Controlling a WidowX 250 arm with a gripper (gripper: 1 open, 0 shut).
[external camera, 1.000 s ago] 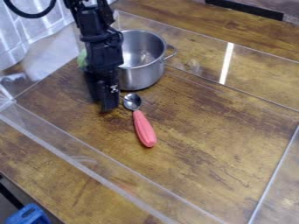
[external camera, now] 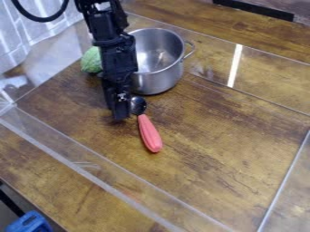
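My black gripper (external camera: 121,109) reaches down to the wooden table (external camera: 218,154), its tip low by the head of a spoon with a pink-red handle (external camera: 150,134). The spoon's dark head (external camera: 138,106) lies just right of my fingertips; whether they touch it, and whether the fingers are open or shut, I cannot tell. A steel pot (external camera: 162,67) stands behind the gripper, partly hidden by the arm. A green object (external camera: 91,60) sits left of the arm, largely covered.
Clear plastic borders (external camera: 256,74) run round the work area. A blue object (external camera: 32,222) is at the bottom-left corner. The table right of and in front of the spoon is clear.
My gripper has shifted slightly to the right, toward the spoon's head. The spoon looks nearly unchanged, but the pot has shifted slightly to the right.
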